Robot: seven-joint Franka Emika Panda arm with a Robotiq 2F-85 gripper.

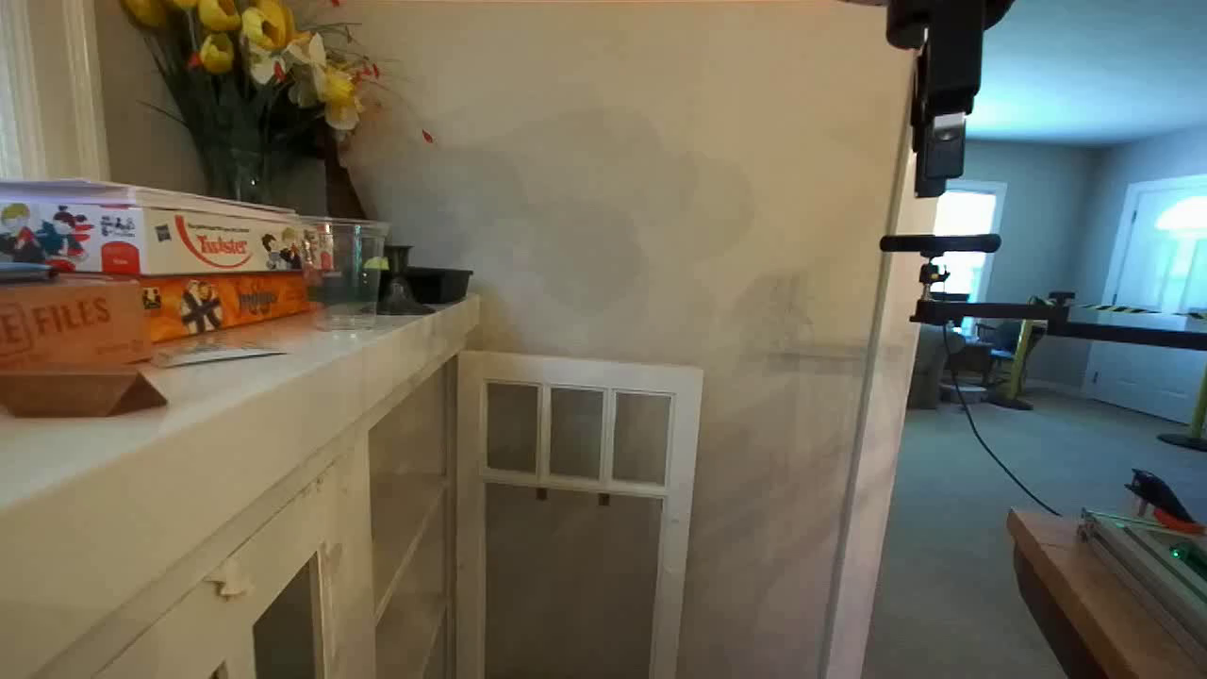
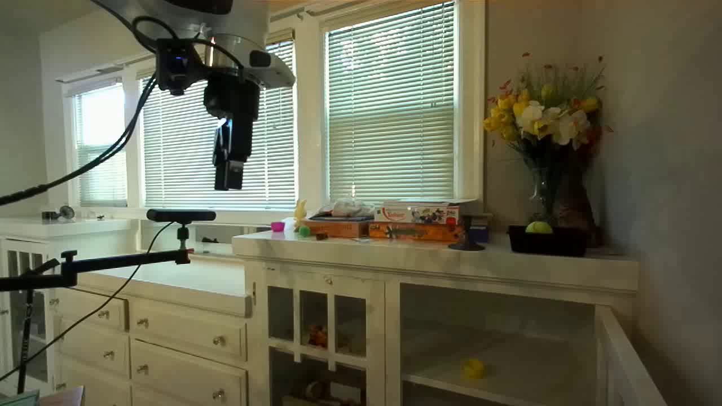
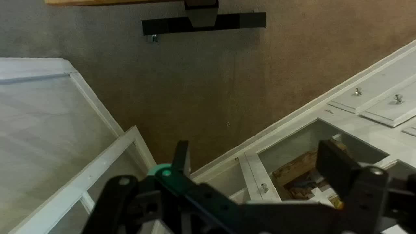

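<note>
My gripper is open, its two black fingers (image 3: 181,158) wide apart in the wrist view with nothing held between them. It points downward in front of the windows in exterior view 2, hanging in the air left of the flowers. The white built-in cabinet (image 2: 433,265) has its right-hand door (image 1: 690,453) swung wide open. Inside, a yellow object (image 2: 474,369) rests on a shelf. On the countertop, a black tray (image 2: 548,245) holds a yellow-green ball (image 2: 538,228).
Twister (image 1: 215,240) and an orange game box (image 1: 226,304) are stacked on the counter, near a clear plastic cup (image 1: 348,266). A vase of flowers (image 2: 541,179) stands behind the tray. A camera on a black arm (image 2: 122,261) juts out at lower left. Bare floor (image 3: 187,97) lies below.
</note>
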